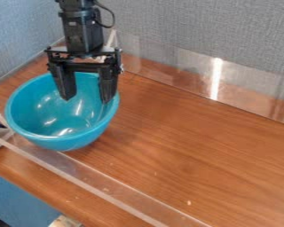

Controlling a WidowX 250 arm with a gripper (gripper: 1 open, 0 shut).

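A turquoise plastic bowl (65, 133) stands on the wooden table at the left, over a clear strip along the front edge. My black gripper (88, 86) is open above the bowl, its two fingers pointing down over the opening with nothing visible held between them.
The wooden table (198, 164) is bare across the middle and right. Grey textured walls with a clear panel along the base close off the back and left. The table's front edge drops to a blue floor at the lower left.
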